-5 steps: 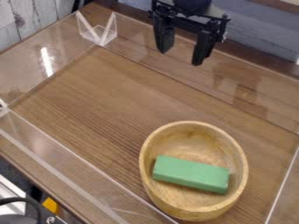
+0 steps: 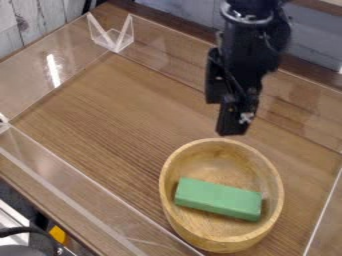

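Note:
My gripper (image 2: 225, 108) hangs over the back-middle of the wooden table, its dark fingers pointing down and standing open, nothing visible between them. Below and in front of it, a round light-wooden bowl (image 2: 179, 179) holds a green block (image 2: 218, 198), lying lengthwise near the bottom of the bowl.
The wooden tabletop (image 2: 94, 130) is otherwise bare across the left and middle. A small white wire-like object (image 2: 112, 36) stands at the back left. The table's edges run along the back and lower left.
My gripper has come forward from the back of the table toward the bowl and appears lower and larger in view. The bowl and green block have not moved.

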